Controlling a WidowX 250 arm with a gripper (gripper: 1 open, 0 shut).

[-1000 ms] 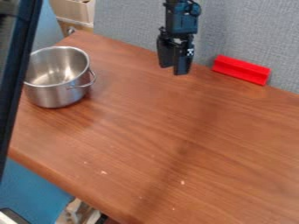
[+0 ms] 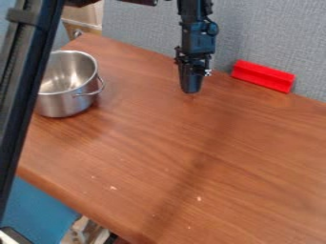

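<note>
My black gripper [image 2: 193, 78] hangs at the top centre of the view, over the back of the wooden table, its fingers close together and pointing down, with nothing visible between them. A steel pot [image 2: 64, 95] with side handles stands on the left of the table, left of the gripper. A red block [image 2: 262, 76] lies at the back right edge, against the grey panel, to the right of the gripper.
The wooden table [image 2: 192, 172] is clear through its middle and front. A grey fabric panel [image 2: 280, 33] borders the back. A dark vertical bar crosses the left of the view.
The gripper now looks narrower and has shifted slightly lower, its fingers closer together than before. The pot and red block are unmoved.
</note>
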